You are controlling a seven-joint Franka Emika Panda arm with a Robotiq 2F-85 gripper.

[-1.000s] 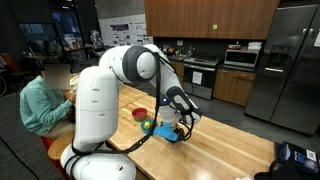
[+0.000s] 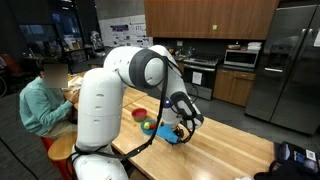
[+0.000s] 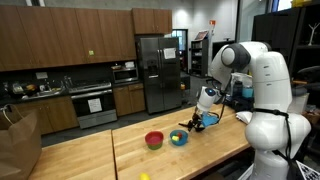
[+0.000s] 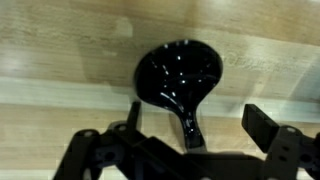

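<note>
In the wrist view a black spoon (image 4: 180, 80) lies on the wooden table, its bowl toward the top and its handle running down between my fingers. My gripper is open, one finger on each side of the handle with a clear gap. Exterior view 1 has the gripper (image 2: 181, 134) pointing down low over the table, partly covered by its own blue parts. From the other side, the gripper (image 3: 197, 124) is small and dark, and the spoon is hard to make out there.
A red bowl (image 3: 154, 140) and a blue bowl (image 3: 179, 137) with something inside stand near the gripper. A small yellow thing (image 3: 145, 177) lies at the near edge. Bare wooden table (image 2: 225, 150) stretches to the right in exterior view 1. A person (image 2: 45, 105) sits at the left.
</note>
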